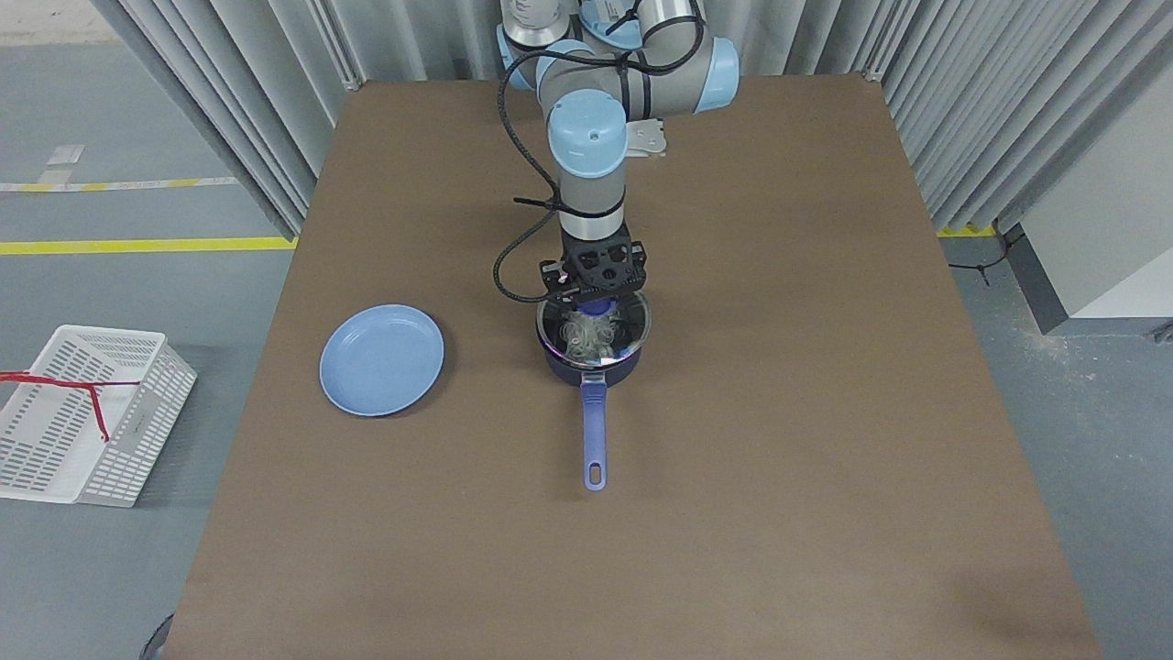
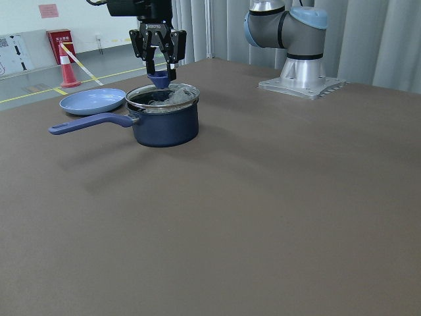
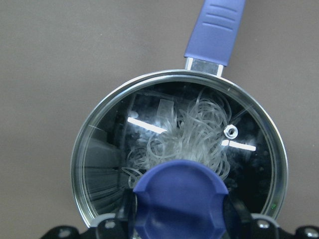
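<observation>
A dark blue saucepan [image 2: 164,131] with a long blue handle [image 1: 594,440] stands mid-table. A glass lid [image 3: 104,144] with a metal rim is held just above its top, with pale stringy strands [image 3: 194,139] visible beneath. My gripper is over the pan, its fingers on either side of the lid's blue knob [image 3: 179,191], shut on it. A light blue plate [image 1: 381,359] lies on the table to the left of the pan in the front view.
The brown table [image 1: 825,440] is clear right of and in front of the pan. A white plastic basket [image 1: 143,440] is on the floor off the left side. The arm's base [image 2: 302,79] stands at the back.
</observation>
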